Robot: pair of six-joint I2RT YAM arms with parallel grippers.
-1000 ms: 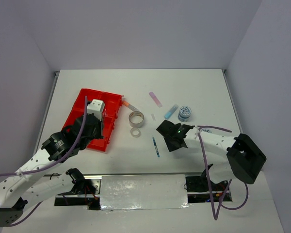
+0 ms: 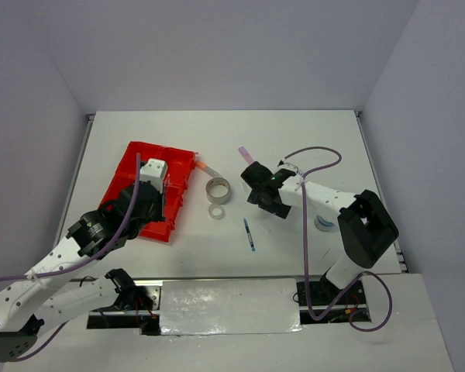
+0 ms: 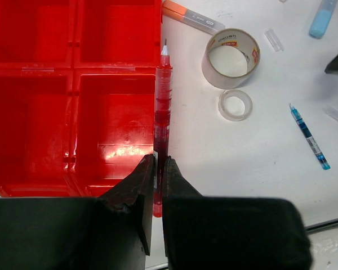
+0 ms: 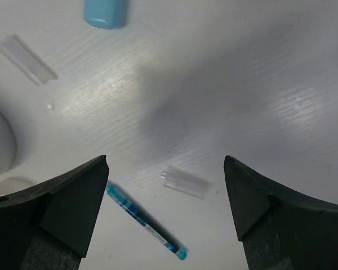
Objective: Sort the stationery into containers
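Observation:
My left gripper is shut on a red pen (image 3: pixel 162 107) above the edge of the red sorting tray (image 3: pixel 28 72). My right gripper is open over the table; below it lie a small clear piece (image 4: pixel 183 181) and a blue pen (image 4: pixel 143 219). In the left wrist view are an orange highlighter (image 3: pixel 191 18), a wide tape roll (image 3: pixel 231 57), a small tape roll (image 3: pixel 235 105) and a light blue highlighter (image 3: pixel 323 17). The tray compartments visible there look empty.
A pink item (image 2: pixel 244 155) lies toward the back. A round blue-white container (image 2: pixel 324 223) sits at the right, partly behind the right arm. The back of the table and the front middle are mostly clear.
The right arm has moved back and left over the table, now covering the light blue highlighter in the top view. The left gripper has stayed put.

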